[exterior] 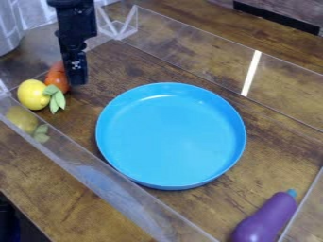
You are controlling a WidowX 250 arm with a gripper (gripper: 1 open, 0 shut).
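Note:
My black gripper (71, 71) is low at the upper left, open, over an orange carrot (57, 77) that is partly hidden by it. A yellow lemon-like fruit (33, 95) lies just to the left and in front of the carrot, which has green leaves. A large blue plate (171, 134) rests on the wooden surface in the middle, and a purple eggplant (263, 218) lies at the lower right.
Clear walls (139, 203) border the wooden area. A pale round object (8, 24) stands at the upper left edge. Bare wood is free behind and to the right of the plate.

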